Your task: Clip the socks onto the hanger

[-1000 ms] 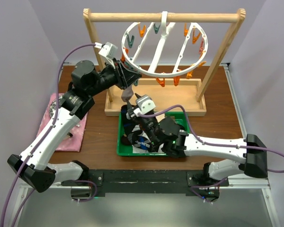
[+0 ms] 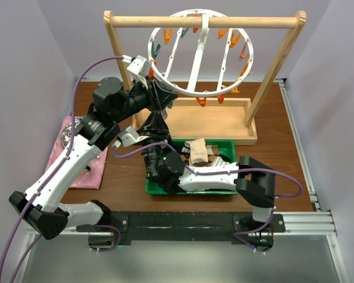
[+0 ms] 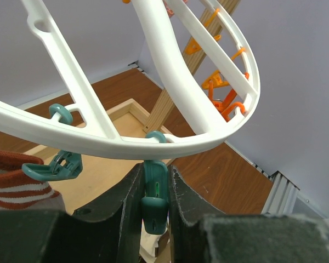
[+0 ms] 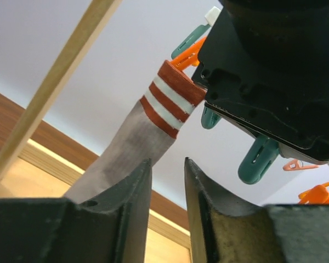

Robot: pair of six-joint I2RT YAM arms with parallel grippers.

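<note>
The white round hanger (image 2: 194, 59) with coloured clips hangs from the wooden stand. My left gripper is shut on a teal clip (image 3: 155, 181) on the hanger's rim. A grey sock with red and white stripes hangs below the hanger beside another teal clip, seen at the left of the left wrist view (image 3: 16, 181). My right gripper is below the hanger, close under my left gripper, part open with nothing visible between its fingers; the sock lies beyond it.
A green bin (image 2: 224, 144) of socks lies under my right arm. A pink cloth (image 2: 91, 177) is at the left. The wooden stand (image 2: 274, 59) and its tray (image 2: 218, 118) surround the hanger; the right side of the table is clear.
My right arm has swung left and up, its gripper moving under the left one near the hanging sock. The left arm is nearly still; the hanger has shifted slightly left.
</note>
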